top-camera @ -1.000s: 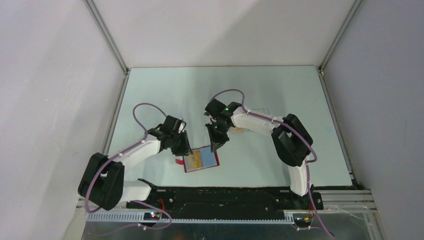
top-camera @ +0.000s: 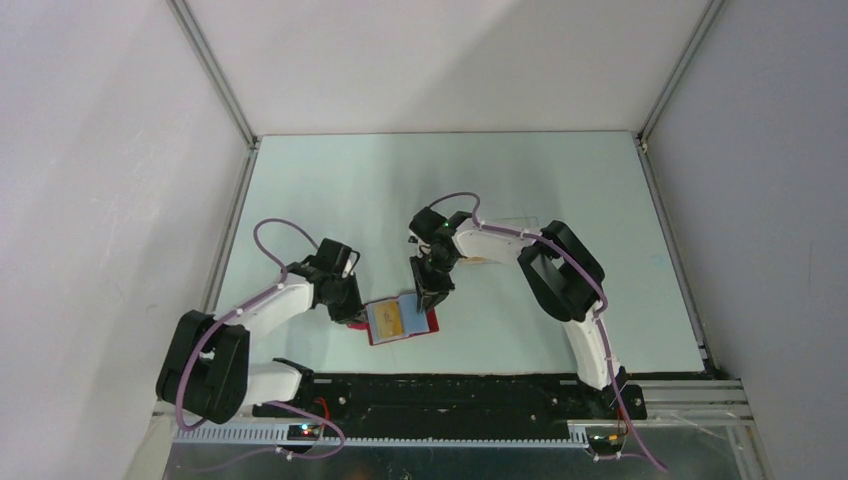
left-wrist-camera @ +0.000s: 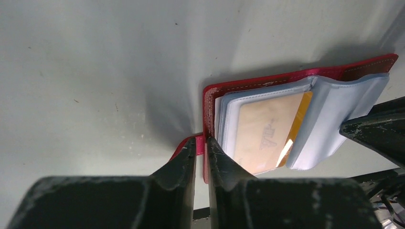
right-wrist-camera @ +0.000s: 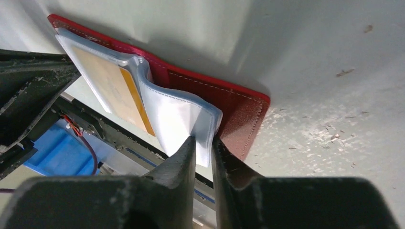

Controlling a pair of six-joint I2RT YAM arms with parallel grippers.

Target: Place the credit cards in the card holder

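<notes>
The open card holder has a dark red cover (top-camera: 435,320) and pale blue-edged clear sleeves (right-wrist-camera: 179,114). It lies near the table's front edge. A beige card with an orange stripe (left-wrist-camera: 265,129) shows inside a sleeve. At the holder's left edge is my left gripper. Its fingertips are close together around the red strap and cover edge, with a narrow gap between. At the sleeves' free edge stands my right gripper, its fingertips near each other with the clear sleeve edge between them. Whether either one grips firmly cannot be seen.
A clear, flat tray (top-camera: 520,222) lies behind the right arm, mostly hidden, with something tan in it. Both grippers are close to each other over the holder. The back of the table and its right side are bare.
My left gripper has moved slightly left and toward the front, down to the holder's left edge. My right gripper has come lower and forward onto the sleeves. The holder stays in place.
</notes>
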